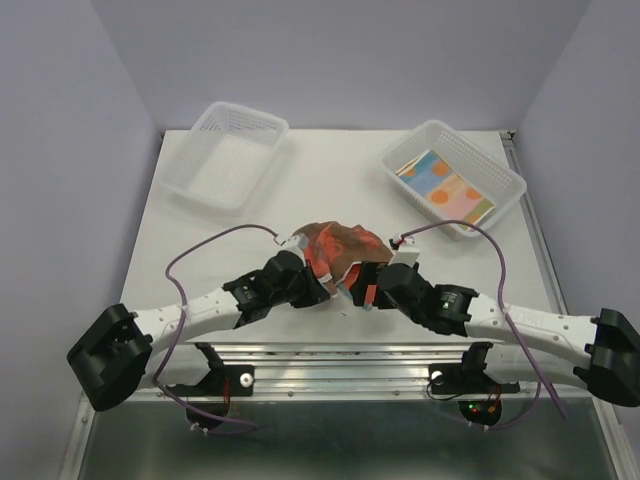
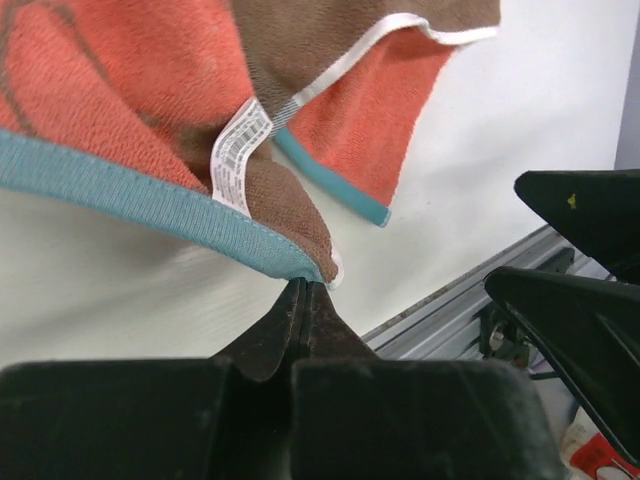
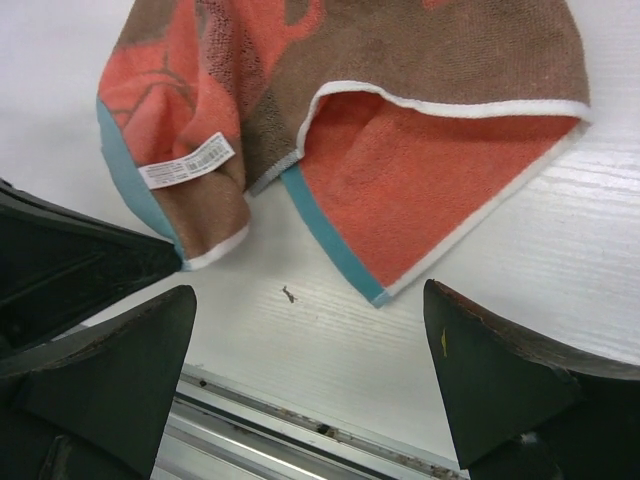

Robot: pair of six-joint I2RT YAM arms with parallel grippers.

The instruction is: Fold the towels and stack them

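A crumpled brown and coral towel (image 1: 340, 245) with white hem and teal edge lies at the table's front middle, loosely folded over itself. My left gripper is shut on the towel's teal-edged corner (image 2: 250, 244), beside its white label. A flat coral triangle of towel (image 3: 410, 190) shows under the brown part. My right gripper stands open above bare table at that triangle's tip, nothing between its fingers; it also shows at the right of the left wrist view.
A white basket (image 1: 225, 112) at back left is empty; another (image 1: 510, 185) at back right holds pastel patterned cloth (image 1: 445, 185). The table (image 1: 330, 160) is clear at the back middle. Its metal front rail (image 1: 330, 350) runs close below both grippers.
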